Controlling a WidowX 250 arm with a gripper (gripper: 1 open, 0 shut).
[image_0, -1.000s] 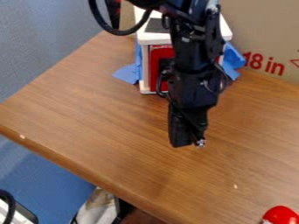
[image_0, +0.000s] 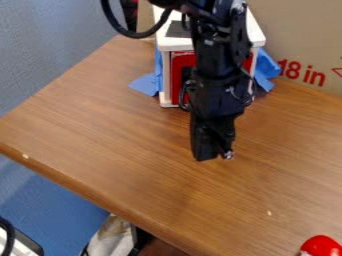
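My black gripper (image_0: 211, 145) hangs over the middle of the wooden table (image_0: 120, 170), pointing down, in front of a white and red box-like object (image_0: 175, 75) at the back. Whether its fingers are open or shut is hard to see. A red rounded object (image_0: 319, 247) shows at the bottom right corner, partly out of frame.
Blue pieces (image_0: 144, 84) lie either side of the white and red object. A cardboard panel (image_0: 305, 50) with red print stands behind at the right. The table's left edge borders a blue-grey area. The front and middle of the table are clear.
My gripper has moved slightly up in the view, toward the white and red object at the back. Nothing else has visibly moved.
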